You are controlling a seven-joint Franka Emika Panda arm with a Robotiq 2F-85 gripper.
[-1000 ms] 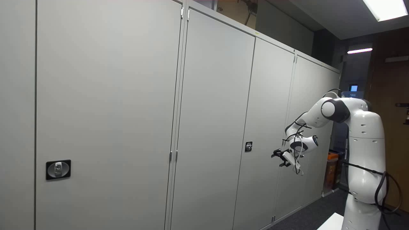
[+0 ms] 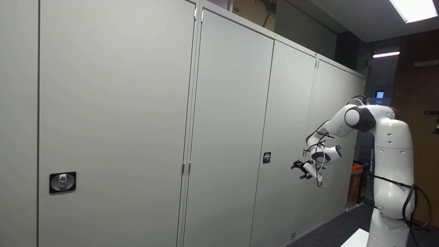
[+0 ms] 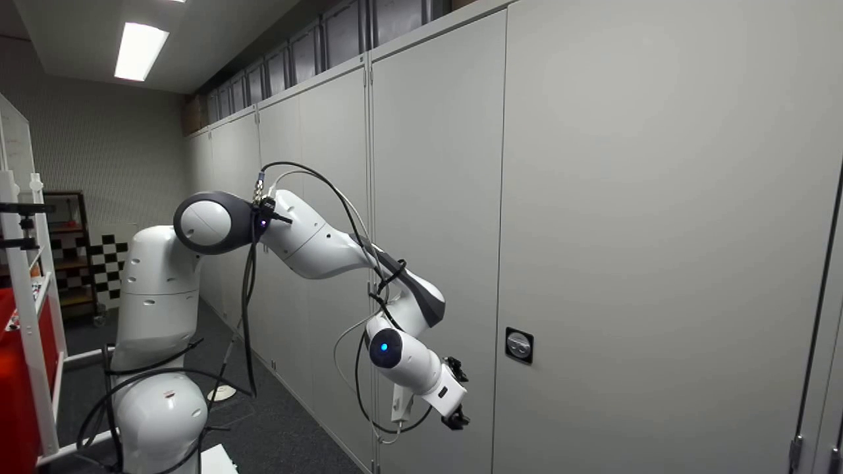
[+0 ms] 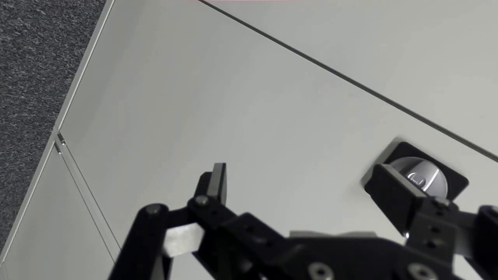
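Note:
A closed grey cabinet door (image 4: 261, 116) fills most of the wrist view. On it is a round silver latch (image 4: 436, 179) in a black square plate, partly covered there by one of my fingers (image 4: 397, 191). My gripper stands open, its fingers wide apart and nothing between them. In exterior view 2 the gripper (image 3: 456, 395) is left of the latch (image 3: 519, 345) and a little lower, apart from it. Exterior view 1 shows the gripper (image 2: 300, 169) to the right of the same latch (image 2: 267, 157).
A long row of shut cabinets (image 2: 234, 103) runs along the wall, with another latch (image 2: 62, 182) at the near left. Dark carpet (image 4: 37, 70) lies at the cabinets' foot. Cables (image 3: 355, 379) hang loosely around the wrist. A white frame (image 3: 31, 316) stands behind the arm.

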